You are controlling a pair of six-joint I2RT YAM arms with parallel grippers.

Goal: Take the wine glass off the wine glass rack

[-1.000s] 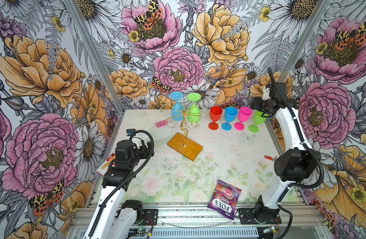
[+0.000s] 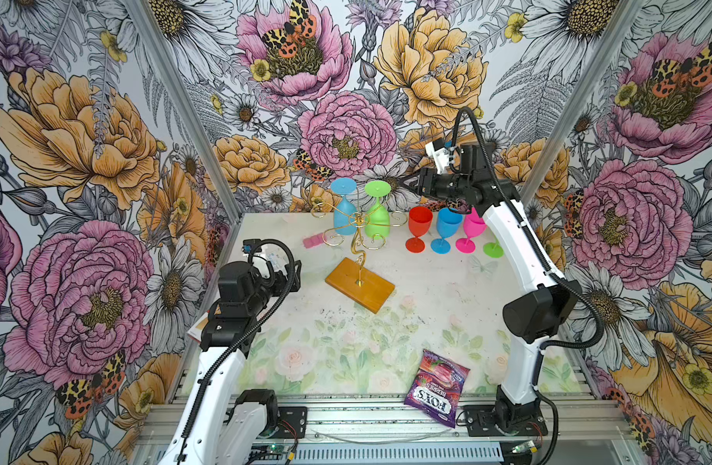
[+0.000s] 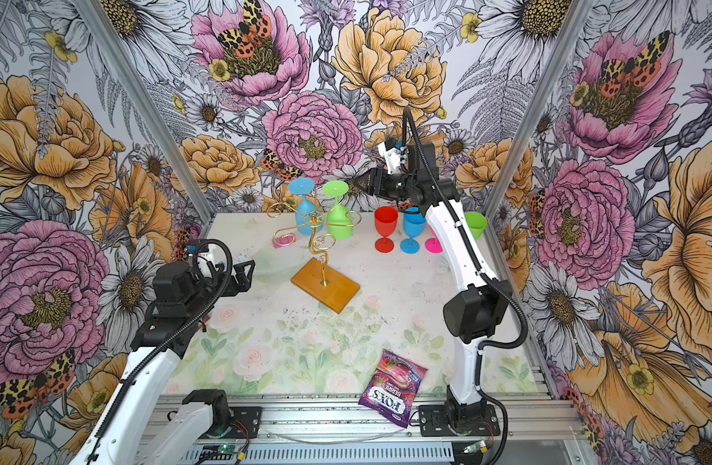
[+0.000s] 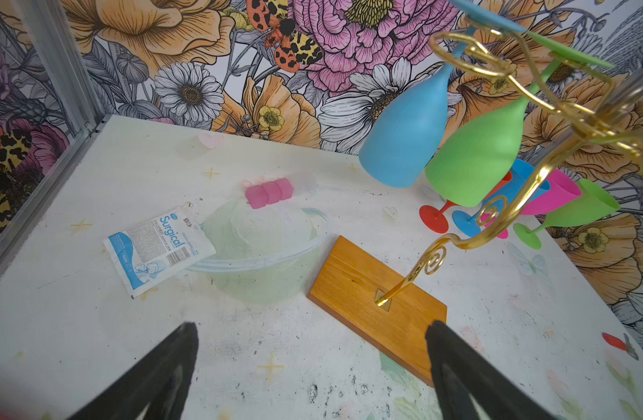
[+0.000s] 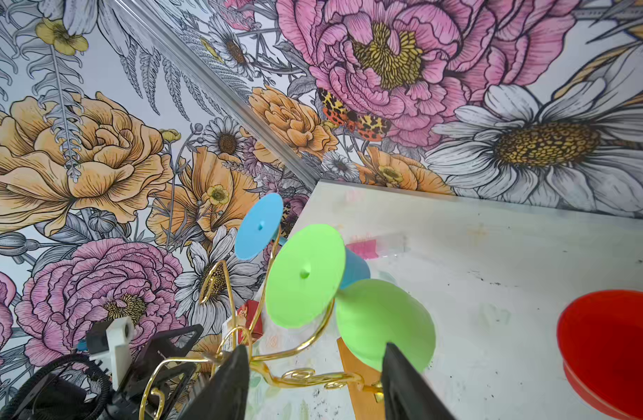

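Note:
A gold wine glass rack (image 2: 358, 249) on a wooden base (image 3: 325, 298) holds an upside-down blue glass (image 4: 405, 129) and an upside-down green glass (image 4: 472, 157). My right gripper (image 2: 414, 182) is raised just right of the green glass; in the right wrist view the green glass's foot (image 5: 307, 273) lies ahead, beyond the fingers, which are apart with nothing between them. My left gripper (image 2: 290, 275) stands open left of the rack's base, lower than the glasses, with nothing between its fingers.
Upright red (image 3: 385, 221), blue, pink and green glasses stand in a row at the back right. A purple snack bag (image 2: 437, 387) lies at the front. A white packet (image 4: 160, 248) lies left of the base. The centre front is clear.
My right arm has swung left and higher, from above the row of glasses to beside the rack's green glass. My left arm has moved slightly toward the back and up.

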